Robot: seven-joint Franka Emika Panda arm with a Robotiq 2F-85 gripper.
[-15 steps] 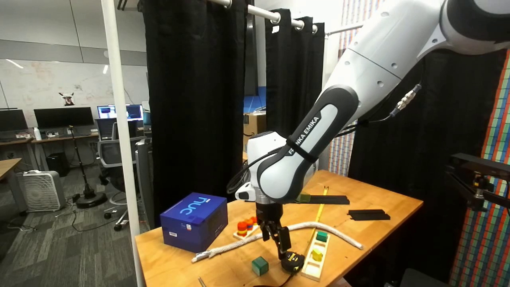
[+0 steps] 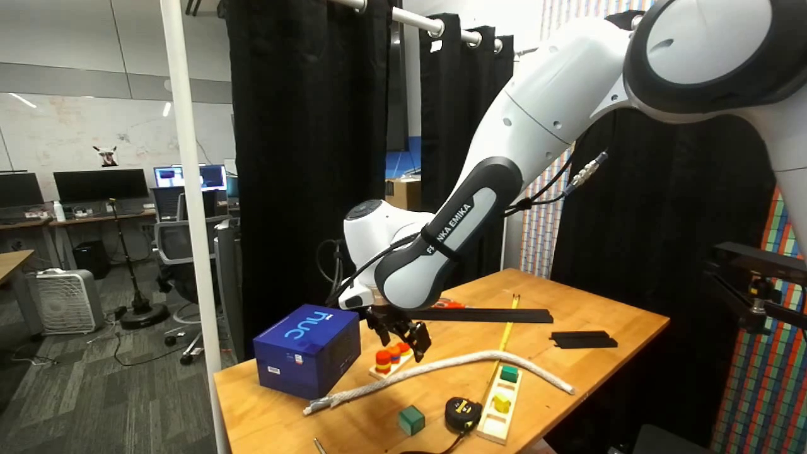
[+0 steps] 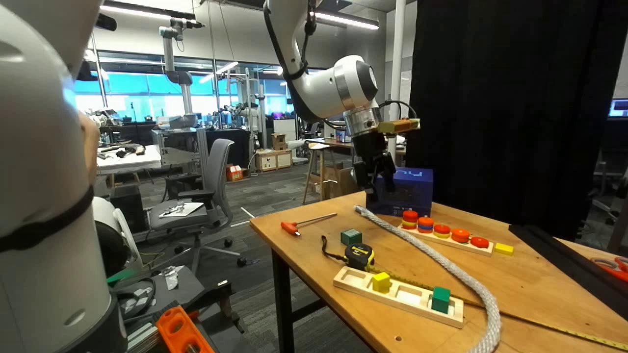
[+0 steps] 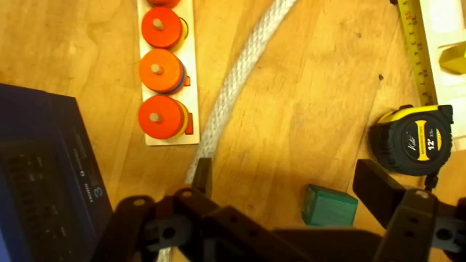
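Note:
My gripper stands open above the table, its fingers wide apart with nothing held. In the wrist view a green block [image 4: 330,206] appears low between the fingers, on the table well below them. The white rope [image 4: 238,74] runs past the left finger. A black and yellow tape measure [image 4: 413,139] lies beyond the right finger, beside a wooden tray [image 3: 406,294] holding a yellow block [image 3: 381,282] and a green block [image 3: 441,299]. Seen from outside, the gripper [image 3: 379,182] hangs near the blue box [image 3: 418,197].
A wooden peg board with stacked red and orange discs [image 3: 442,230] stands by the box. An orange-handled hex key [image 3: 290,228] rests near the table's edge. Black strips [image 2: 484,314] and red scissors [image 3: 612,267] lie farther off. The tape's yellow blade [image 3: 547,326] stretches across the table.
From above the tape measure, my arm has moved up and left in exterior view 1, toward the blue box and the disc board. The objects on the table look unmoved.

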